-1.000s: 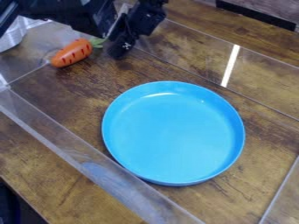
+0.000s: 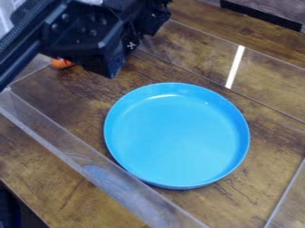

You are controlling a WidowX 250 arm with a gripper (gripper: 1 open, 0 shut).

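Observation:
My dark gripper (image 2: 113,44) fills the upper left of the camera view, hanging over an orange carrot (image 2: 62,63) that is now mostly hidden behind it. Only a small orange bit shows at its left edge. I cannot make out the fingertips or what is between them. A large round blue plate (image 2: 177,136) lies on the wooden surface in the lower middle, apart from the gripper.
A clear plastic edge (image 2: 100,171) runs diagonally along the lower left. A white stripe (image 2: 234,67) marks the surface at upper right. Bare wood surrounds the plate on the right.
My gripper has moved forward and down in the view, over the carrot, which it now mostly covers. The blue plate has not moved.

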